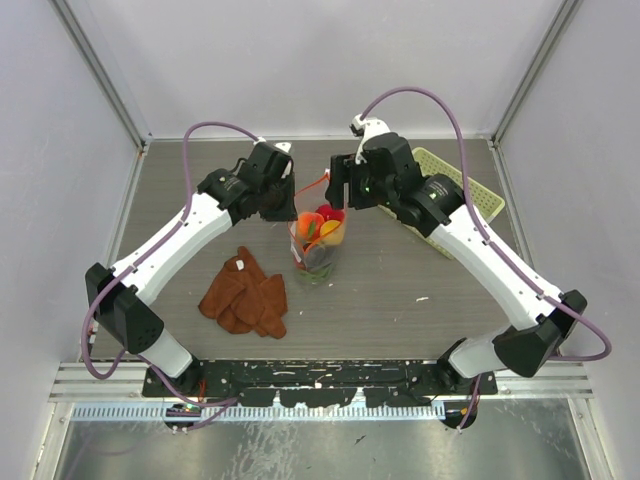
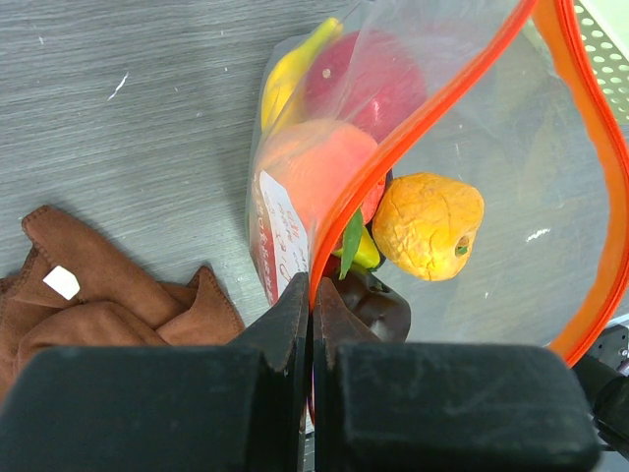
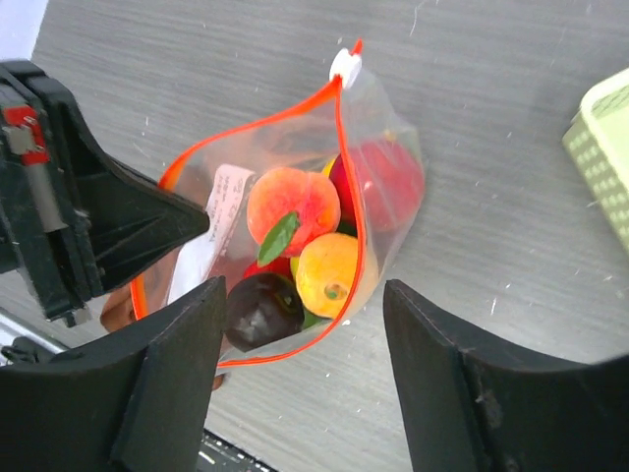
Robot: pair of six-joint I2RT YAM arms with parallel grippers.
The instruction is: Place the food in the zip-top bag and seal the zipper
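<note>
The zip top bag (image 1: 315,255) stands upright, orange-rimmed, holding a peach (image 3: 292,206), a yellow fruit (image 2: 428,225), a dark eggplant or pepper (image 3: 263,311), a red fruit (image 3: 386,182) and a banana (image 2: 287,69). My left gripper is shut at the bag's orange zipper edge at left, the rim running into its fingertips. My right gripper is open above the bag, beside its far top corner in the top view, nothing seen between its fingers.
A brown cloth (image 1: 243,295) lies left of the bag. A pale green basket (image 1: 482,198) sits at the back right, partly under the right arm. Bare table lies front right.
</note>
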